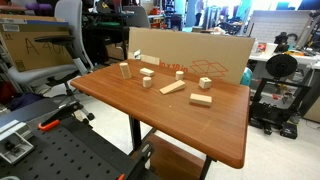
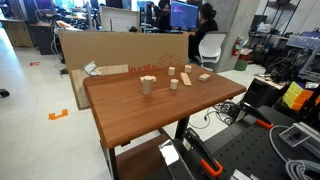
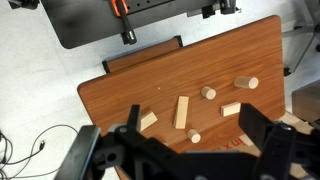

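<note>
Several pale wooden pieces lie spread over the brown table. In exterior view 1 a rectangular block [image 1: 200, 99] is nearest the right end, with a cube [image 1: 205, 82] behind it. A flat strip [image 1: 173, 87] lies mid-table beside a small peg [image 1: 147, 83]; a larger upright piece [image 1: 125, 70] stands toward the left. From above, the wrist view shows the strip [image 3: 181, 112], a large cylinder [image 3: 246, 83] and a block [image 3: 148, 121]. My gripper is open high over the table, its dark fingers wide apart and touching nothing. Neither exterior view shows it.
A tall cardboard panel [image 1: 195, 53] stands along the far side of the brown table [image 1: 150, 104]. A black bench [image 1: 85, 150] with cables and tools lies in front. The near right part of the tabletop is bare.
</note>
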